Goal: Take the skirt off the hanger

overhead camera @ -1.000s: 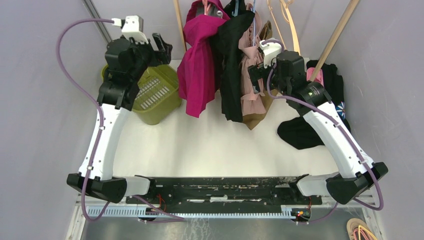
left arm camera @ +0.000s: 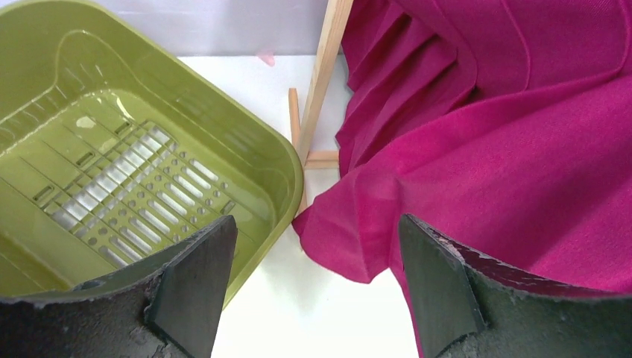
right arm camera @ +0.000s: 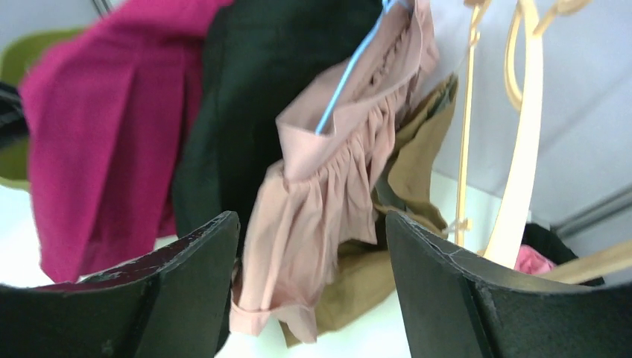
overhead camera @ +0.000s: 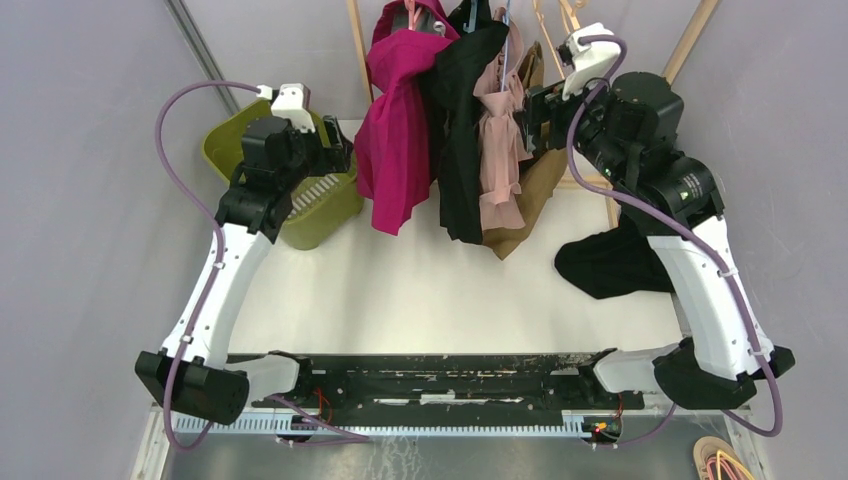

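Several garments hang on hangers on a wooden rack: a magenta one [overhead camera: 398, 150], a black one [overhead camera: 460, 150], a pink gathered skirt [overhead camera: 498, 160] and an olive-brown one [overhead camera: 535, 200]. The pink one [right arm camera: 305, 209] has a blue hanger [right arm camera: 343, 74] at its top. My right gripper [overhead camera: 540, 110] is up beside the pink skirt, its fingers apart, with the skirt between and beyond them in the wrist view, not visibly held. My left gripper [overhead camera: 335, 150] is open beside the magenta garment, over the basket's edge, nothing between its fingers.
A green basket [overhead camera: 220, 150] stands at the back left. Wooden rack posts [overhead camera: 690, 35] frame the garments. A dark cloth pile [overhead camera: 610, 265] lies at the right. The front of the white surface is clear.
My right gripper has risen toward the back and right, away from the pink skirt's middle. My left gripper has moved down toward the front.
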